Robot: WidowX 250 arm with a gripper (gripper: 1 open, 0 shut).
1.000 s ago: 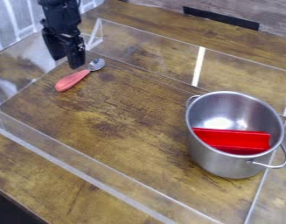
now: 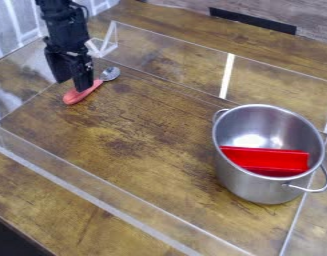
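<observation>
My black gripper (image 2: 75, 76) reaches down at the upper left, its lower end just over a spoon with a red handle (image 2: 80, 94) and a silver head, which lies on the wooden table (image 2: 152, 150). The fingers are dark and small, partly overlapping the spoon from this angle; whether they touch it is unclear.
A large steel pot (image 2: 259, 180) with a red block (image 2: 266, 160) inside stands at the right. Clear plastic edges and white tape lines border the work area. The middle of the table is clear.
The gripper has come down from above toward the spoon and shifted slightly over the last second. The spoon and pot look unmoved.
</observation>
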